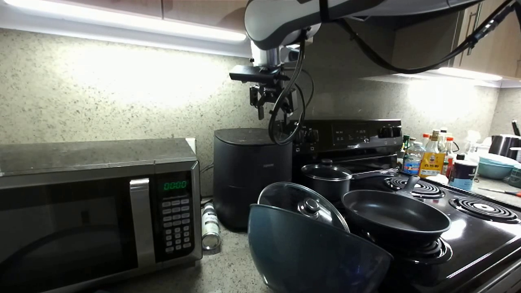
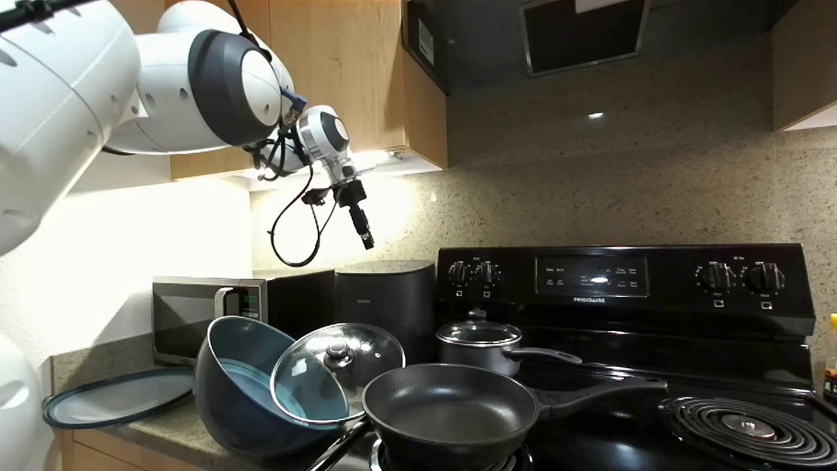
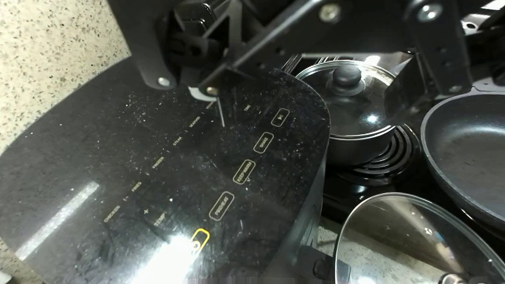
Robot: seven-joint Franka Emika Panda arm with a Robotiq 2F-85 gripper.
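My gripper [image 1: 274, 115] hangs open and empty above the black air fryer [image 1: 251, 180]. Its fingertips are spread wide in the wrist view, with bare air fryer top and part of the covered pot showing between them. The large glass lid [image 2: 314, 369] with a dark knob leans on edge in the big blue bowl [image 2: 227, 392], left of the frying pan [image 2: 451, 408]. That bowl is tipped over to one side, its rim raised toward exterior view 1. In the wrist view the glass lid [image 3: 407, 241] shows at the lower right, well away from my fingers.
A lidded pot [image 1: 326, 180] and the pan occupy the stove's left burners. The microwave [image 1: 97, 215] stands left, with a can [image 1: 210, 227] lying beside it. Several bottles [image 1: 432, 158] crowd the far right. The air fryer's top [image 3: 156, 142] is bare.
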